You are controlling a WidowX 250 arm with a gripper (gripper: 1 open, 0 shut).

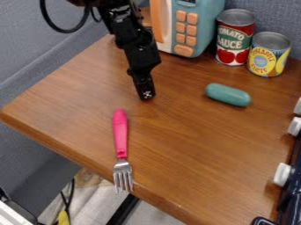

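Note:
The black gripper [146,91] hangs down from the top left over the wooden table, its tip above bare wood left of a teal cylinder [227,94]. Whether its fingers are open or shut is hard to tell. A pink-handled fork [121,145] lies on the table below the gripper, apart from it, tines toward the near edge.
A toy microwave [188,26], a red-labelled can [233,44] and a yellow-labelled can [269,56] stand at the back. A dark object with white knobs [288,198] lines the right edge. The table's left part [59,110] is clear.

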